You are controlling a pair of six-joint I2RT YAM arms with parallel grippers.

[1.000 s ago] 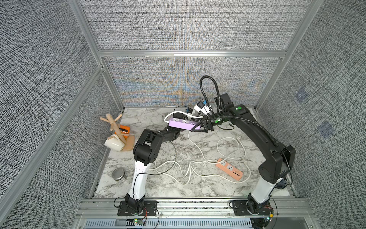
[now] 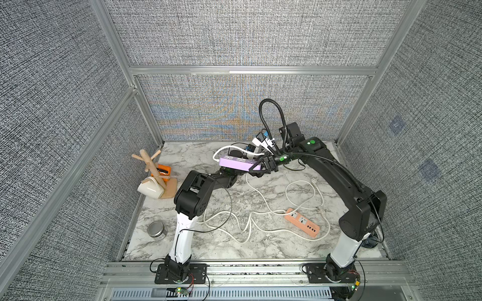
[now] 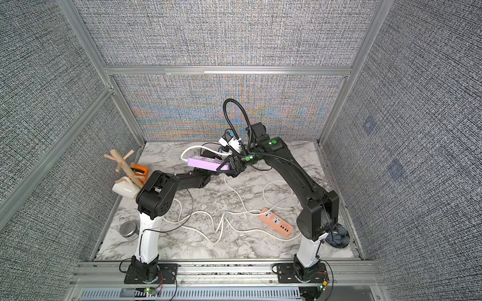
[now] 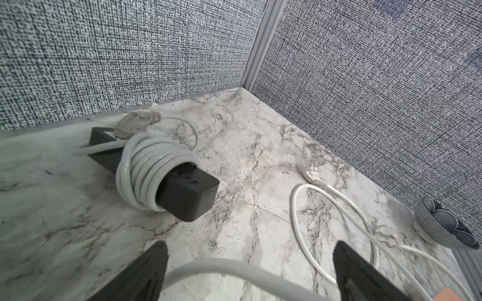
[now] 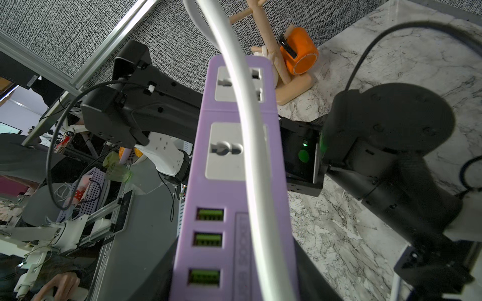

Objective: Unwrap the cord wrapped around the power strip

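Note:
My right gripper [image 2: 258,165] is shut on the purple power strip [image 2: 236,162], holding it up at the back centre; its white cord [image 5: 251,125] runs along and over it. My left gripper stands open beneath the strip, a white cord passing between its fingertips. In the left wrist view a black power strip [image 4: 185,195] has white cord [image 4: 145,165] wound several times around it. A salmon power strip [image 2: 301,223] lies at the front right with loose white cords over the table.
A wooden mug tree [image 2: 155,175] with white and orange mugs stands at the left. A metal tin [image 2: 156,228] is at the front left; a dark stacked item [image 3: 337,235] is at the front right, partly behind my right arm.
The purple strip and my right gripper have shifted slightly left. My left arm moved slightly left over the last second.

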